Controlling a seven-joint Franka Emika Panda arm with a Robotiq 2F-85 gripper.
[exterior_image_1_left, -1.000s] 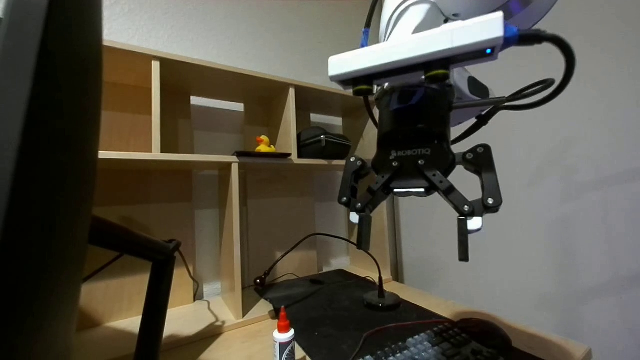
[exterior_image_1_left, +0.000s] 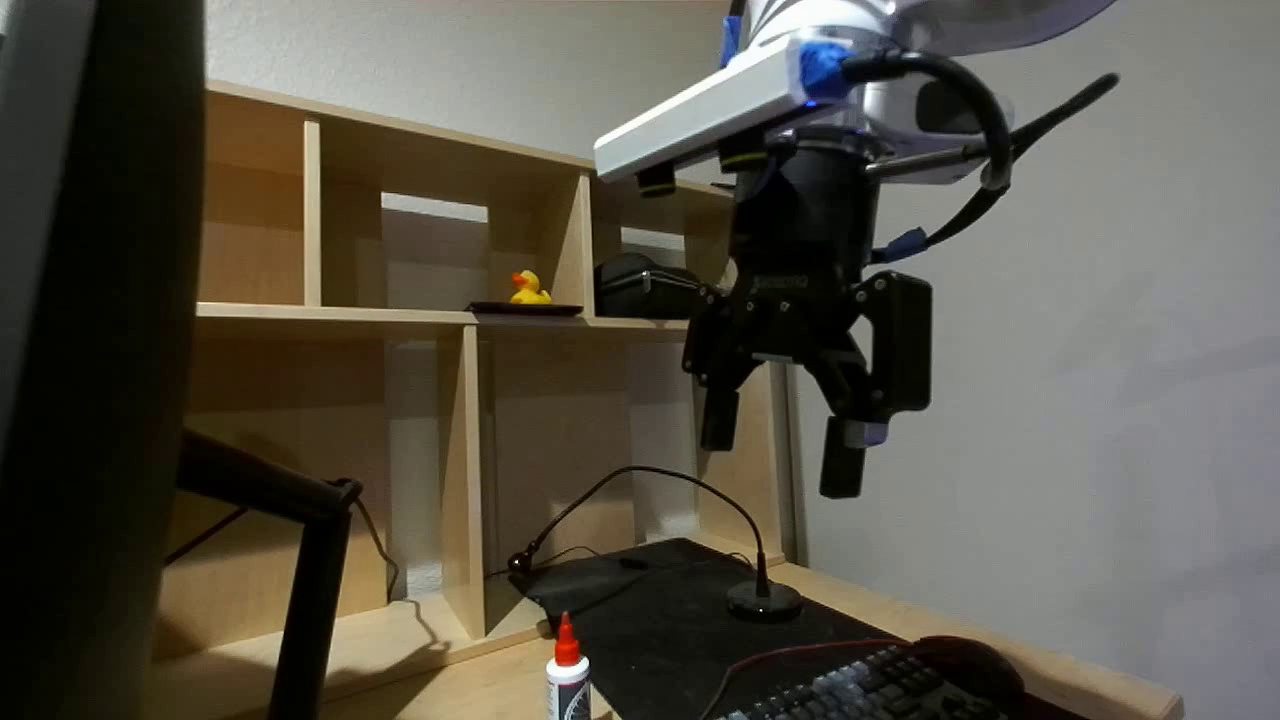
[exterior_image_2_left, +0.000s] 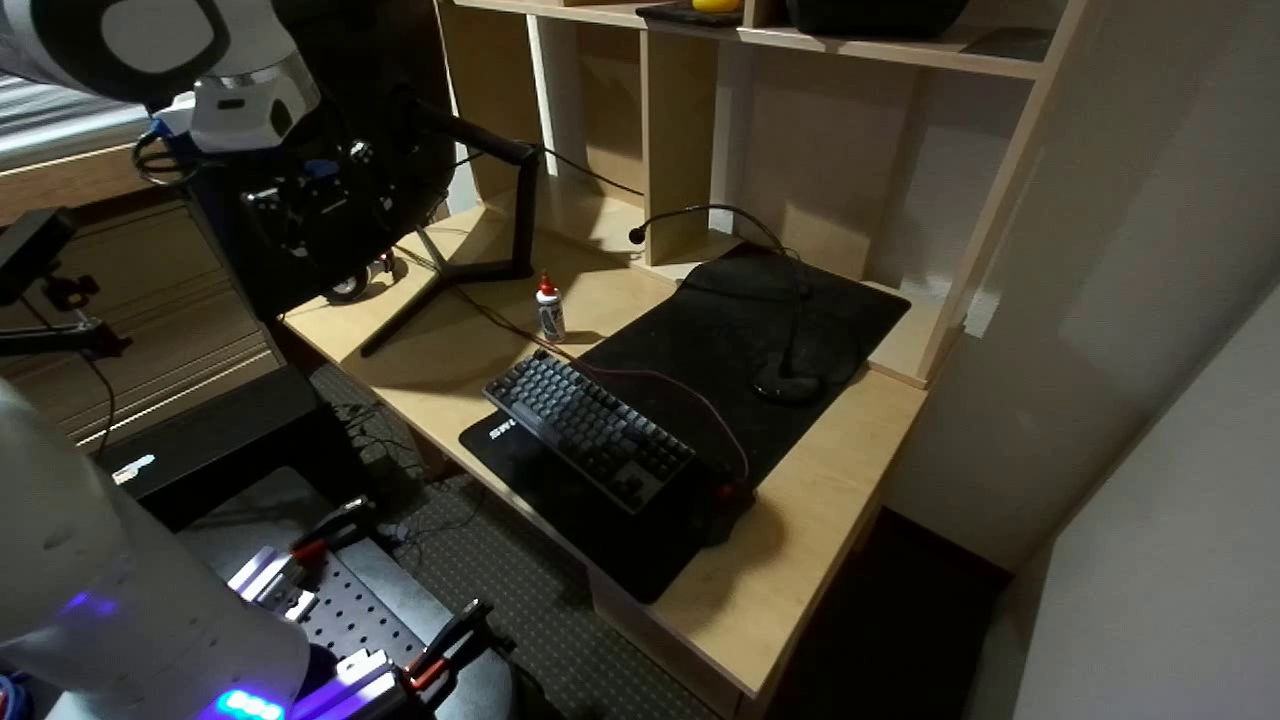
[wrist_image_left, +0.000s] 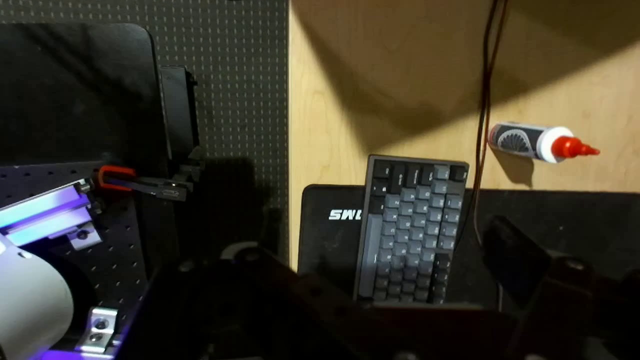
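My gripper (exterior_image_1_left: 780, 458) hangs in the air above the desk, its fingers spread wide with nothing between them. One finger (exterior_image_1_left: 842, 462) shows clearly against the grey wall in exterior view 1. The wrist view looks down on a white bottle with a red tip (wrist_image_left: 528, 140), well to one side of the dark gripper parts along the lower edge. That bottle stands upright on the bare wood in exterior view 2, behind the keyboard (exterior_image_2_left: 588, 426). On the shelf sits a yellow rubber duck (exterior_image_1_left: 528, 288), apart from the gripper.
A black desk mat (exterior_image_2_left: 720, 324) carries the keyboard, a mouse (exterior_image_2_left: 720, 514) and a gooseneck stand (exterior_image_1_left: 764, 598). A black case (exterior_image_1_left: 648, 288) rests on the shelf. At the left a monitor arm (exterior_image_1_left: 314, 576) rises from the desk. A red-black cable (wrist_image_left: 484, 102) runs beside the bottle.
My gripper has turned about its vertical axis and shifted slightly left and up in exterior view 1. It is open in both frames. Bottle, duck and keyboard have not moved.
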